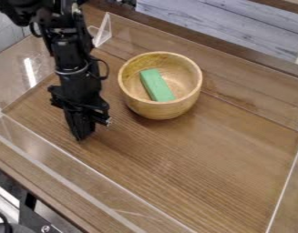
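Observation:
The black robot arm hangs from the top left over the wooden table (200, 182), its gripper (76, 127) low near the tabletop, left of a wooden bowl (176, 106). The gripper is dark and small; whether anything is between its fingers cannot be told. A green block (156, 86) lies inside the bowl.
The table is clear to the right of and below the bowl. A cable shows at the lower left edge.

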